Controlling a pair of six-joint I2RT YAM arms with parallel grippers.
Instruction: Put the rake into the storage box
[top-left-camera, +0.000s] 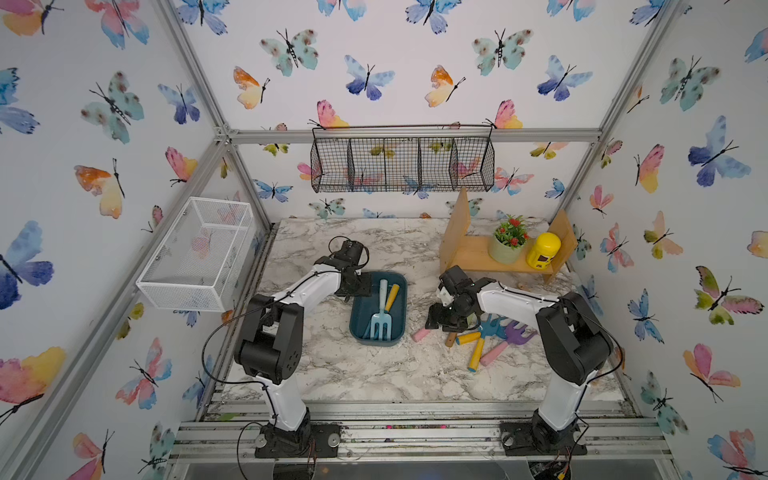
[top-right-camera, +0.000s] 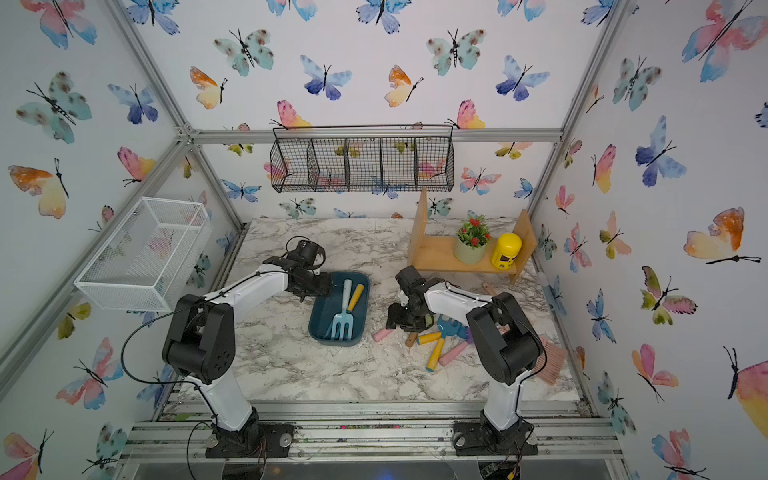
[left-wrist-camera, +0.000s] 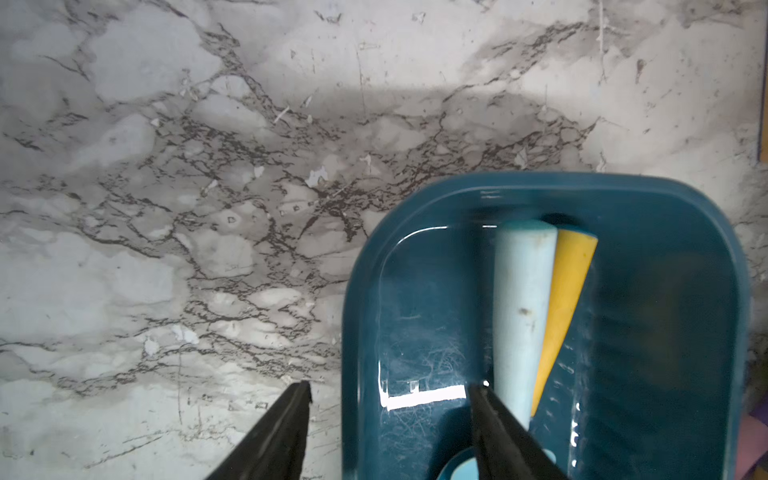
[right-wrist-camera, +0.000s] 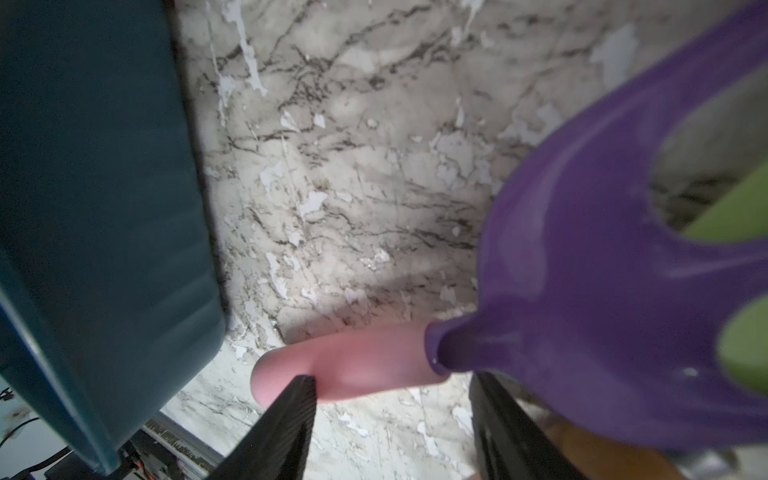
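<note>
The dark teal storage box (top-left-camera: 378, 344) holds a light blue fork-like rake (top-left-camera: 382, 320) and a yellow-handled tool (top-left-camera: 392, 297). My left gripper is open over the box's left wall, one finger outside and one over the inside, nothing held. To the right of the box lies a purple tined tool (right-wrist-camera: 576, 264) with a pink handle (right-wrist-camera: 356, 361). My right gripper hovers over that handle with its fingers apart. From above, the right gripper hides the purple head, while the pink handle's end (top-left-camera: 422, 333) shows.
Several tools lie right of the box, among them a yellow handle (top-left-camera: 476, 354) and another purple fork (top-left-camera: 518, 333). A wooden shelf (top-left-camera: 480, 249) with a potted plant (top-left-camera: 509, 236) and yellow canister (top-left-camera: 544, 249) stands behind. The front left table is clear.
</note>
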